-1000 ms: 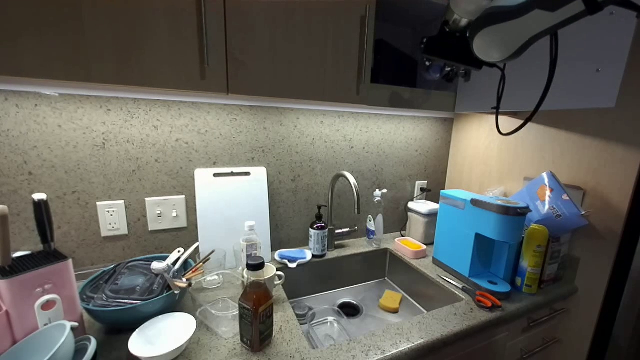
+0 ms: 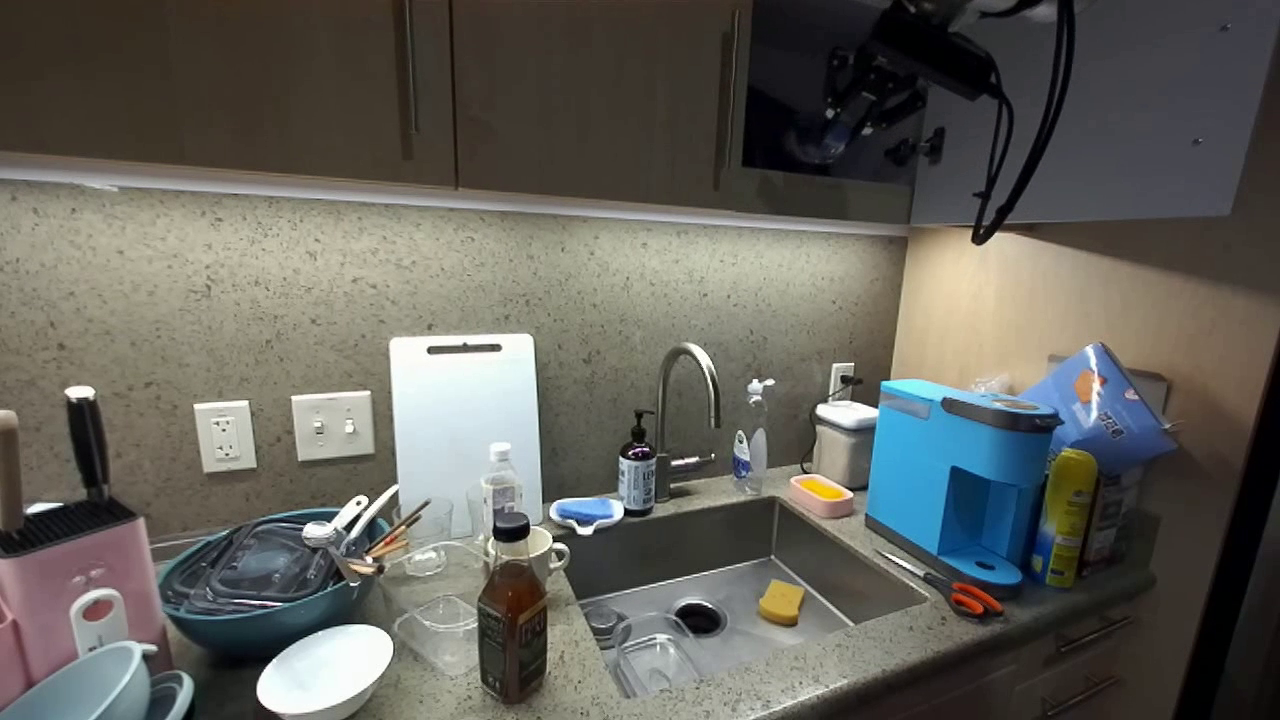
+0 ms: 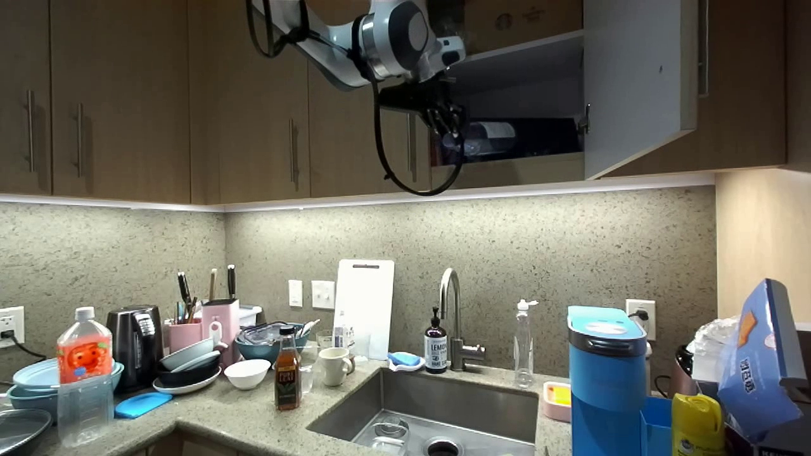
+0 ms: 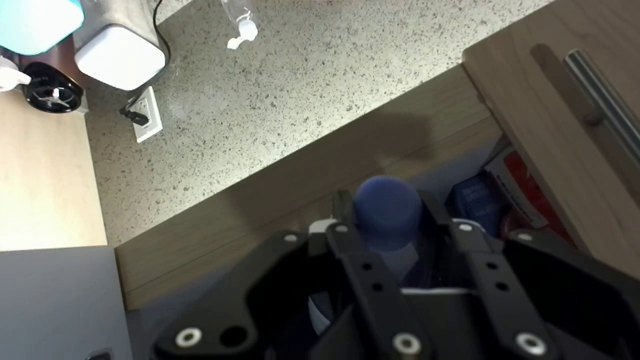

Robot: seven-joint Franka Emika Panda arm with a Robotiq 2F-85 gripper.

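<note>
My gripper is shut on a round blue cap (image 4: 387, 210), one finger on each side. Behind the cap a pale surface shows, mostly hidden by the fingers. At the open upper cabinet in exterior view 2, the gripper (image 3: 448, 125) is by the left end of a clear bottle (image 3: 494, 130) with a pale label, lying on its side. The cap appears to be this bottle's. Exterior view 1 shows the gripper (image 2: 840, 114) in front of the dark cabinet opening, a bluish, see-through part (image 2: 821, 144) at its fingertips.
The open cabinet door (image 3: 638, 83) stands to the right of the opening, and a closed door (image 4: 540, 120) borders its other side. Boxes (image 4: 480, 198) sit inside the cabinet. Below are the sink (image 2: 720, 576), faucet (image 2: 690, 360) and blue coffee machine (image 2: 948, 468).
In exterior view 1 the gripper has shifted left and a little up and changed its tilt. The arm link has mostly left the top of the view, and the cable hangs further left.
</note>
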